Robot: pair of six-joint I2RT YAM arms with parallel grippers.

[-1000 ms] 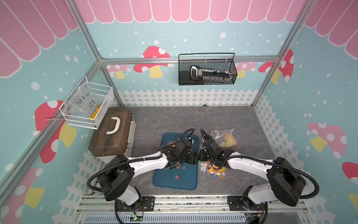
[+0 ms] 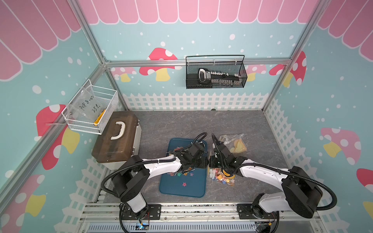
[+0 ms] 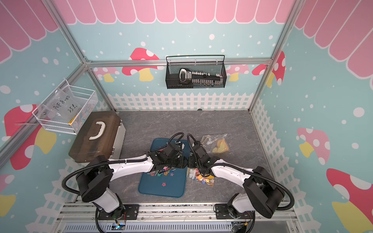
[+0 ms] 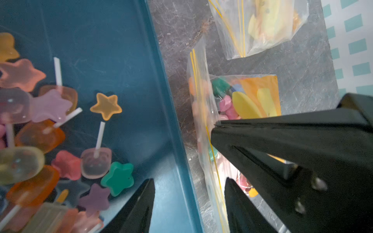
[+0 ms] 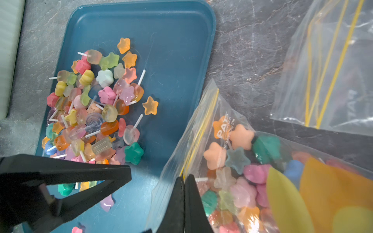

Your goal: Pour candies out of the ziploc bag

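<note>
The clear ziploc bag (image 5: 237, 170), with candies showing through its printed front, lies just right of the blue tray (image 4: 167, 89). Its yellow-striped zip edge stands up along the tray's rim. My right gripper is shut, its tips pinching that zip edge near the middle. Over the tray's right rim, my left gripper is part open with a clear gap between its fingers; the near end of the zip edge runs close beside its right finger. Star candies and lollipops (image 5: 97, 112) lie heaped on the tray.
A second clear bag (image 2: 235, 143) lies behind on the grey table. The brown-lidded case (image 2: 118, 136) stands to the left. Both grippers are close together. Open table lies behind the tray.
The left arm has shifted rightward and slightly toward the back, its wrist nearer the right gripper. The right arm has barely moved.
</note>
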